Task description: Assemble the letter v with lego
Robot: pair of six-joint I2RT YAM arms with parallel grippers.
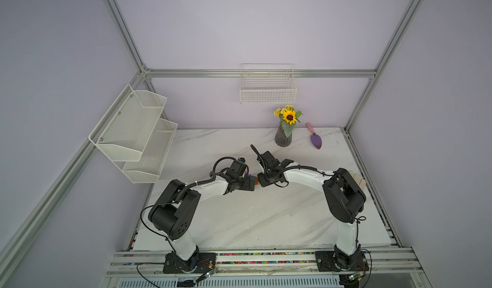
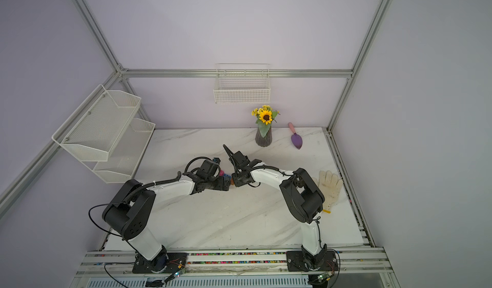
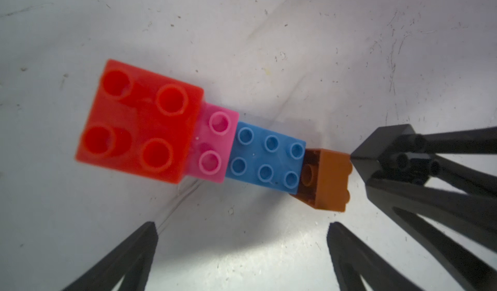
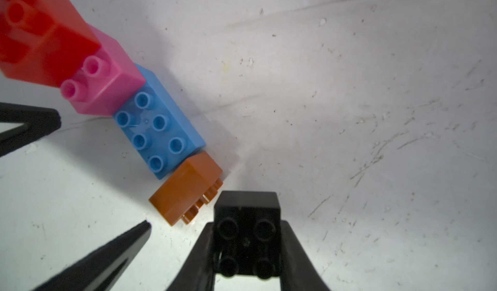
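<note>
A row of joined or touching bricks lies on the table: a red brick [image 3: 139,120], a pink brick [image 3: 213,142], a blue brick [image 3: 266,156] and a brown brick [image 3: 323,179]. The brown one lies on its side, studs facing right. My left gripper stands open over the row with nothing between its fingertips; in the right wrist view one finger shows near the pink brick, the other near the brown brick. My right gripper is shut on a black brick [image 4: 246,239]. Seen from the left wrist, that brick sits just right of the brown brick; contact cannot be told.
A vase of flowers [image 1: 283,134] and a purple trowel [image 1: 315,140] stand or lie at the back. A work glove [image 2: 329,188] rests at the right edge. Wire shelves [image 1: 138,134] hang at the left. The front of the table is clear.
</note>
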